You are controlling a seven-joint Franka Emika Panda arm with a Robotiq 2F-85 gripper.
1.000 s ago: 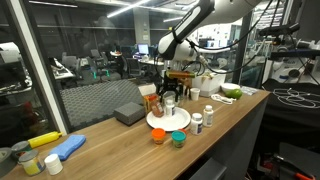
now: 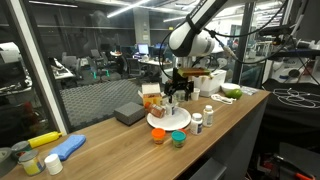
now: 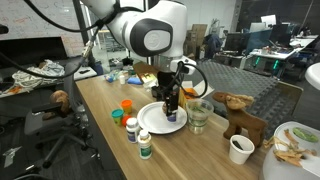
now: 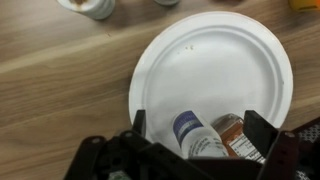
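Note:
A white plate (image 4: 160, 65) lies on the wooden table. Standing on it is a bottle (image 4: 198, 134) with a blue band and a pale top, seen at the bottom of the wrist view, and a brown item (image 4: 233, 134) sits close beside it. My gripper is open above the plate, one dark finger (image 4: 138, 124) to the bottle's left and the other beyond the brown item. In the second exterior view the bottle (image 3: 171, 115) shows just below the gripper (image 3: 167, 99). Whether the fingers touch anything, I cannot tell.
Orange (image 2: 158, 134) and green (image 2: 178, 138) cups stand before the plate. White bottles (image 3: 145, 147) are lined up near its edge. A glass jar (image 3: 198, 116), a brown toy animal (image 3: 240, 118) and a white cup (image 3: 241, 149) stand nearby. A grey box lies just left of the plate in exterior view 1.
In exterior view 1 the arm has shifted a little right and looks larger. One of the gripper's fingers now shows in front of the top of the bottle; the plate and cups have not moved.

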